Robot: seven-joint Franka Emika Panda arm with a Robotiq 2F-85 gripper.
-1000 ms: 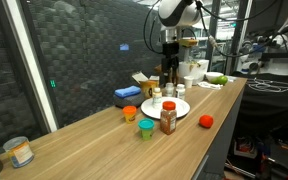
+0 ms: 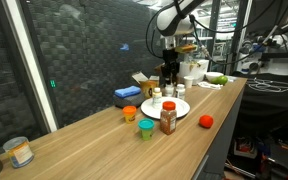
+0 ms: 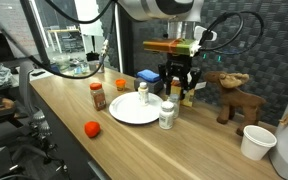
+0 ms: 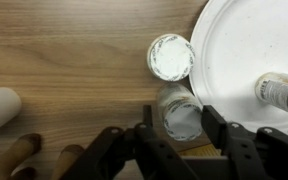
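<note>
My gripper reaches down over a small bottle with a pale lid (image 4: 183, 121), its fingers parted on either side of it. A gap shows by the left finger; the right one looks close to the lid. A second white-lidded bottle (image 4: 170, 57) stands just beside it, near the plate's edge. On the white plate (image 4: 229, 50) is another small bottle (image 4: 282, 92). From the second exterior view, the gripper (image 3: 179, 88) is low behind the nearer white-lidded bottle (image 3: 167, 116), which partly hides what is beneath it.
A red-lidded jar (image 2: 168, 118), a green cup (image 2: 146, 128), an orange cup (image 2: 130, 112) and a red ball (image 2: 206, 121) stand around the plate. Close to the gripper are a toy moose (image 3: 238, 98) and a white cup (image 3: 255, 142). The table's near left is mostly clear.
The arm has come down slightly over the bottles beside the plate. The objects on the table look unmoved.
</note>
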